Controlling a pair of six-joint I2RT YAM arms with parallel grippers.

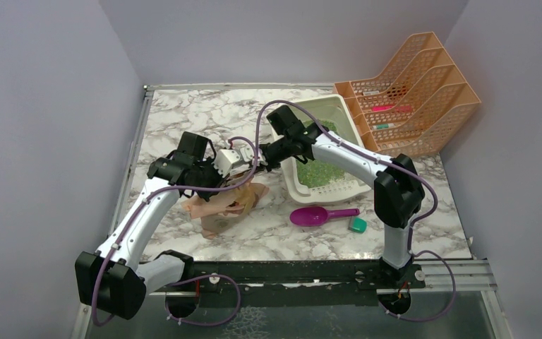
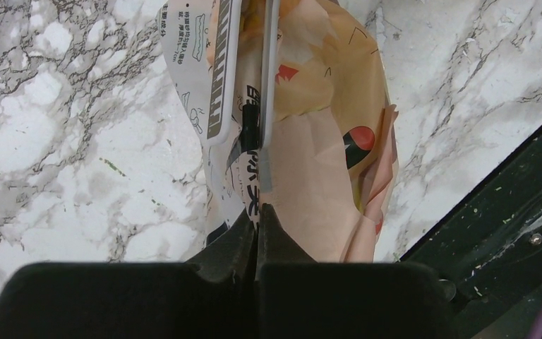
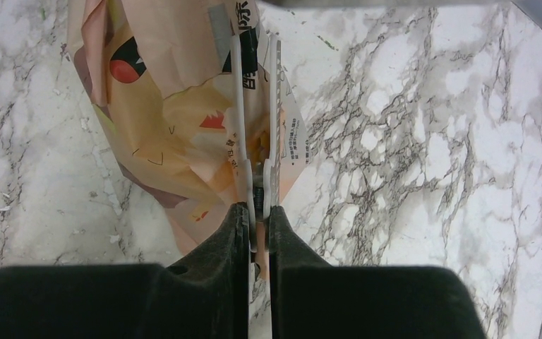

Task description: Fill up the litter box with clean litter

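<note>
A crumpled paper litter bag (image 1: 222, 203) with printed pink and white sides lies on the left half of the table, under both grippers. My left gripper is shut at the bag's printed strip (image 2: 303, 169); whether any paper is between its tips is hard to tell. My right gripper is over the same bag (image 3: 155, 120), holding a white clip whose long arms are close together with a narrow gap, near the left gripper. The white litter box (image 1: 349, 187) with green litter (image 1: 317, 169) stands to the right, partly under the right arm.
A purple scoop (image 1: 310, 217) and a small teal object (image 1: 358, 224) lie in front of the box. An orange slotted rack (image 1: 430, 106) stands at the back right. The back left of the table is clear.
</note>
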